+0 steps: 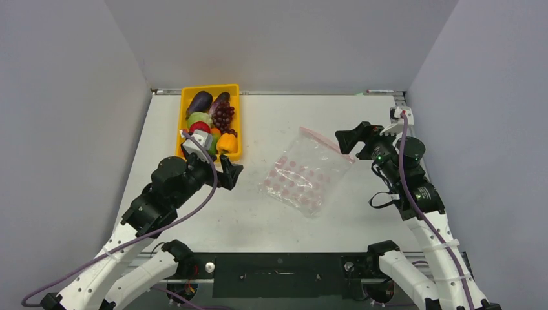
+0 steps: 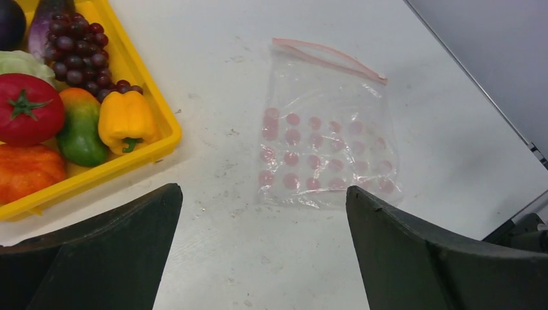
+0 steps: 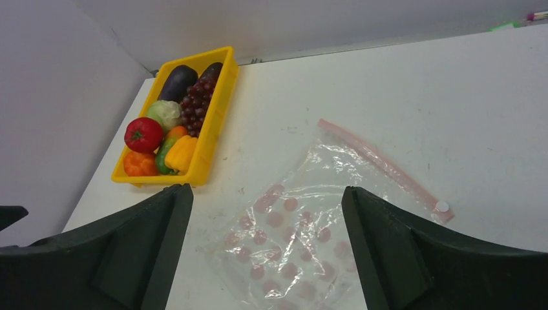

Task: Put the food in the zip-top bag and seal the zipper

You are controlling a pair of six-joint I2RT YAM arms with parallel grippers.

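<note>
A clear zip top bag (image 1: 302,175) with pink dots lies flat on the table, its pink zipper strip (image 3: 388,166) along the far edge and a white slider (image 3: 442,206) at the strip's right end. Inside the yellow tray (image 1: 239,123) are an eggplant (image 1: 200,103), grapes (image 1: 223,117), a cabbage (image 3: 165,113), a tomato (image 3: 143,135), a pumpkin (image 3: 140,164), and green and yellow peppers (image 2: 126,119). My left gripper (image 1: 231,169) hangs open by the tray's front right corner, empty. Above the bag's right side, my right gripper (image 1: 347,147) is also open with nothing between its fingers.
Bare white table (image 1: 291,106) stretches behind the bag and in front of it. Grey walls (image 1: 278,45) close off the back and both sides. A black cable loop (image 1: 381,200) hangs from the right arm.
</note>
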